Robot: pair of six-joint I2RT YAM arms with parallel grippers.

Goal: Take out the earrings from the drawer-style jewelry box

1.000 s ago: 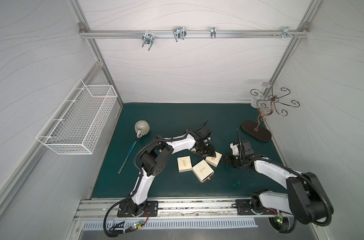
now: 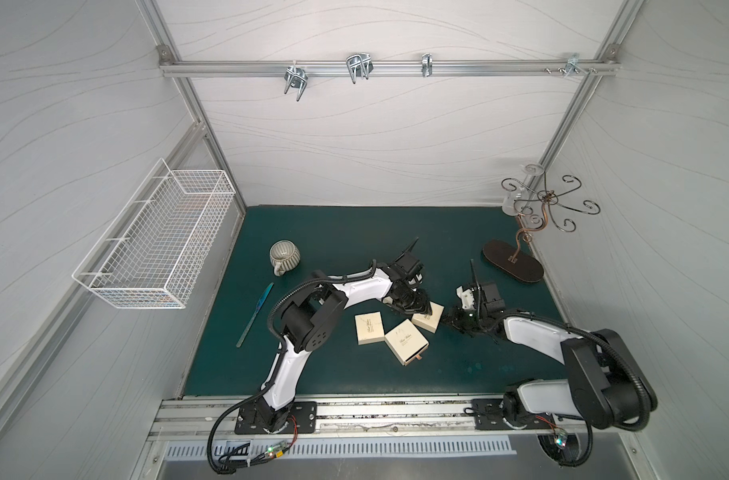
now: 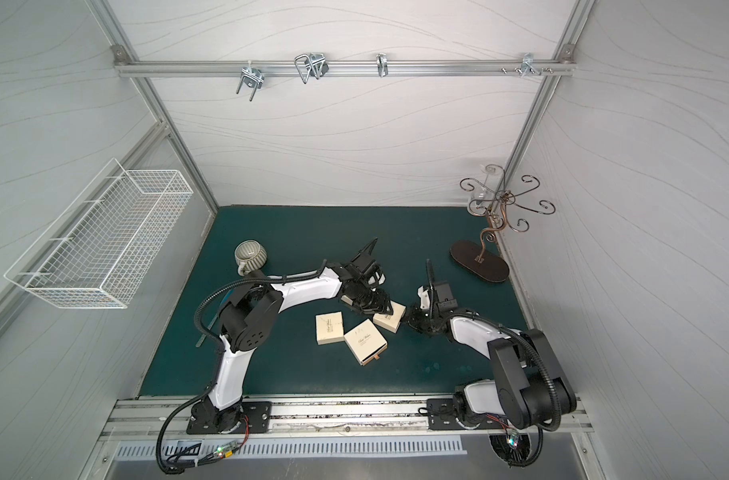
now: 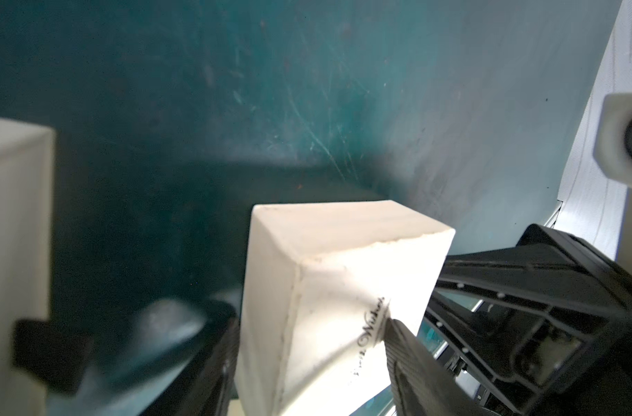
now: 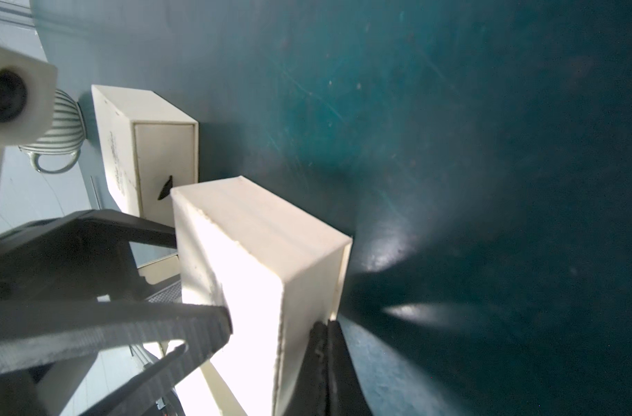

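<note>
A cream jewelry box (image 2: 427, 320) lies between the two grippers near the table's middle, print on one face. In the left wrist view my left gripper straddles this box (image 4: 343, 291), fingers part open on either side, seemingly against it. In the right wrist view my right gripper is shut, its tips at the box's end face, nothing visible between them. Two more cream boxes lie in front, one with a small tab. No earrings are visible.
A striped mug (image 2: 284, 256) and a blue stick (image 2: 254, 313) are at left, a dark-based metal stand (image 2: 512, 260) at back right, a white wire basket (image 2: 156, 240) on the left wall. The back middle of the table is clear.
The right arm has shifted slightly, bringing my right gripper a little toward the box it touches. The left arm looks still.
</note>
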